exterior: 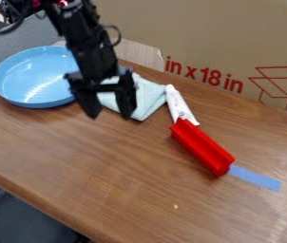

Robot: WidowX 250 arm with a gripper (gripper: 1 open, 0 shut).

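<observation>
My black gripper (109,106) hangs low over a folded pale cloth (146,95), slightly blurred, its fingers apart with nothing visible held between them. To its left a blue plate (27,76) rests on the wooden table, partly behind the gripper. Right of the cloth lie a white tube-like object (178,104) and, nearer, a red elongated block (202,146), whose exact kind I cannot tell.
A cardboard box wall (222,43) stands along the back. The front and middle of the table (108,171) are bare. A strip of blue tape (256,178) lies at the right.
</observation>
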